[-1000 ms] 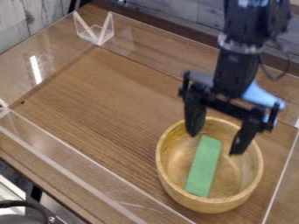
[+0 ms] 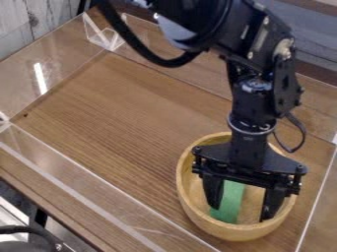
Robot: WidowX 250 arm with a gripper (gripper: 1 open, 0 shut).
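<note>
A wooden bowl (image 2: pixel 192 205) sits at the lower right of the table. My black gripper (image 2: pixel 243 185) is down inside it, open, with its fingers on either side of a green oblong object (image 2: pixel 227 209). Part of the green object is hidden under the gripper.
The wooden table (image 2: pixel 112 108) is largely clear to the left and behind the bowl. A clear plastic piece (image 2: pixel 102 31) stands at the back left. A raised edge runs along the back right.
My gripper has moved down from above the bowl into it, around the green object. The bowl and green object look unmoved.
</note>
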